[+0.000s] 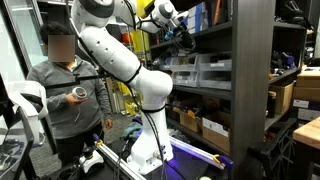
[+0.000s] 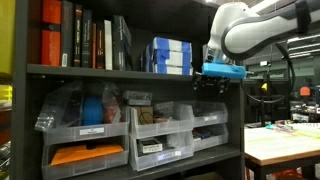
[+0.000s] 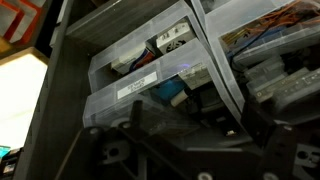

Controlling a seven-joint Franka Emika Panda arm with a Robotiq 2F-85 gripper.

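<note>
My gripper faces the shelf in the wrist view, its two dark fingers spread wide apart and nothing visible between them. Beyond them lie clear plastic bins holding small boxes and parts, and another bin with cables. In exterior view 2, the gripper hangs in front of the upper shelf, above the bins and apart from them. The stacked clear bins hold an orange item, a blue roll and other small goods.
Dark books and blue-and-white boxes stand on the board above the bins. A shelf upright rises beside the unit. Someone in dark clothes stands left of the arm. A wooden table is at right.
</note>
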